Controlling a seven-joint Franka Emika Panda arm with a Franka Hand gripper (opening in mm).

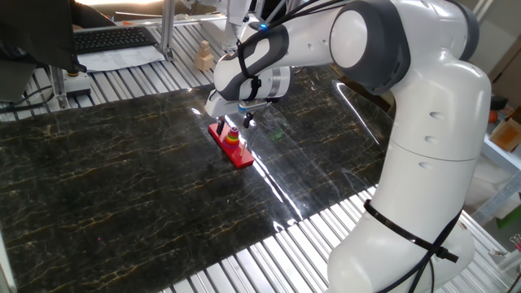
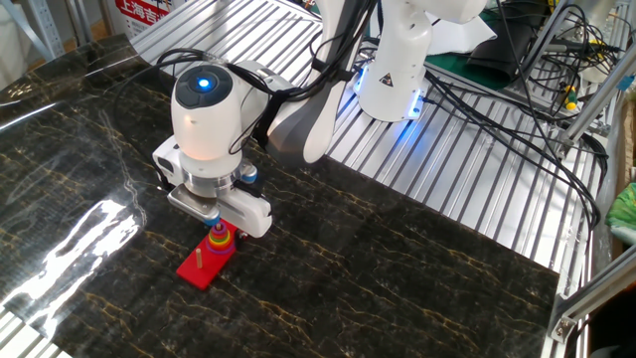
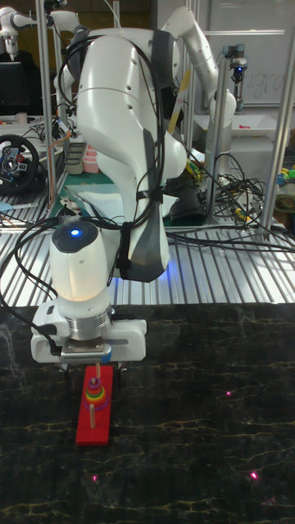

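Observation:
A long red base (image 1: 238, 157) lies flat on the dark marbled table, with upright pegs on it. Around its middle peg sits a small cone of coloured rings (image 1: 233, 138), yellow and red among them, with purple also showing in the stack (image 3: 95, 397). The end peg (image 2: 199, 259) nearer the front in exterior view 2 is bare. My gripper (image 1: 234, 124) points down over the far part of the base, its dark fingers (image 1: 220, 127) wide apart. No object shows held between them. In exterior view 2 the hand hides the far end of the base.
Open table (image 1: 106, 187) surrounds the base on its sides. Beyond the table edge, a light wooden block figure (image 1: 204, 57) stands on the slatted metal surface, near a keyboard (image 1: 114, 38). Cables (image 2: 517, 124) lie on the slats right of the arm's base.

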